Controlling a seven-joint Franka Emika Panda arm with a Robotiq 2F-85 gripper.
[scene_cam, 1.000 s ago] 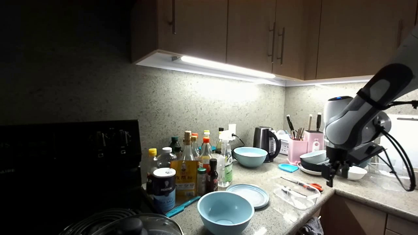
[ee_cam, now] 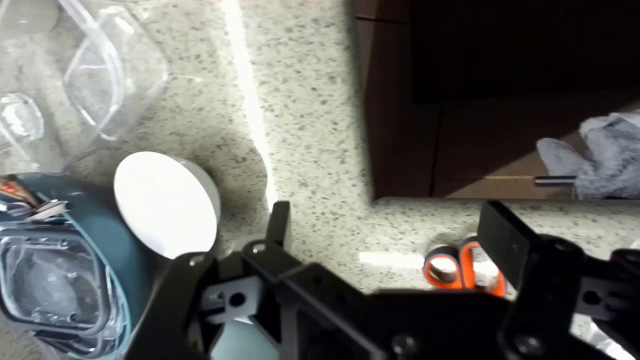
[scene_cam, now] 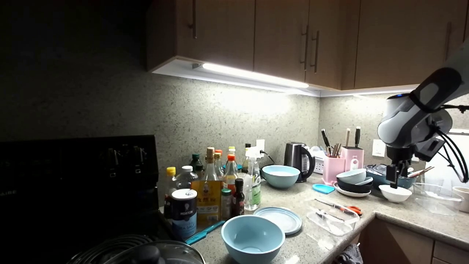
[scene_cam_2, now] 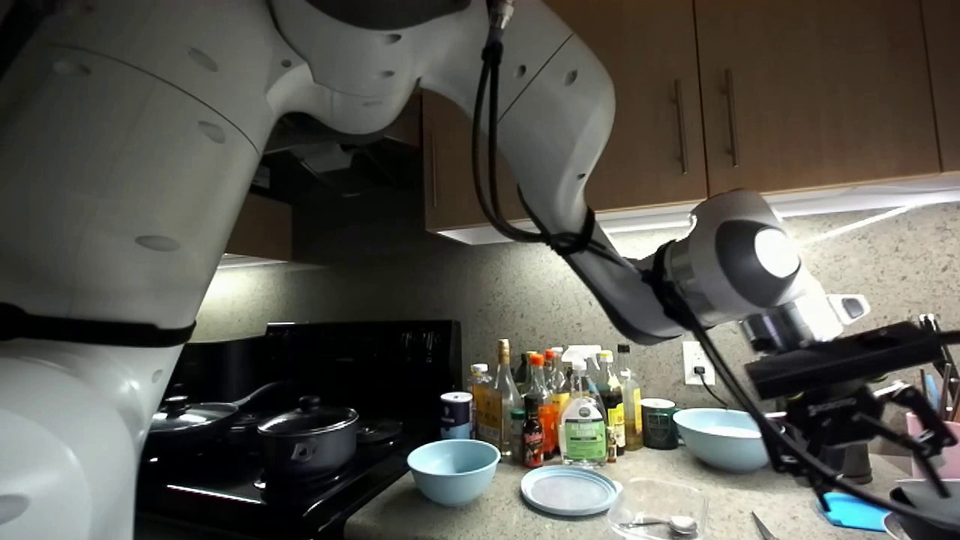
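Observation:
Over the counter's corner hangs my gripper, open, its two black fingers wide apart with bare counter between them. A white bowl lies to the left of the fingers in the wrist view, upright beside a blue-green tub. From exterior view 1 the gripper appears in front of that white bowl and overlaps its rim; contact cannot be judged. Orange-handled scissors lie beside the right finger in the wrist view. In exterior view 2 the gripper is at the right edge, partly cut off.
Stacked bowls stand left of the gripper, beside the blue-green tub. Clear plastic containers lie beyond the white bowl. A light blue bowl, a plate and several bottles occupy the left counter. The counter edge drops off nearby.
My arm has risen and shifted right in exterior view 1. The gripper moved from beside the stacked bowls to in front of the white bowl. The objects have not visibly moved.

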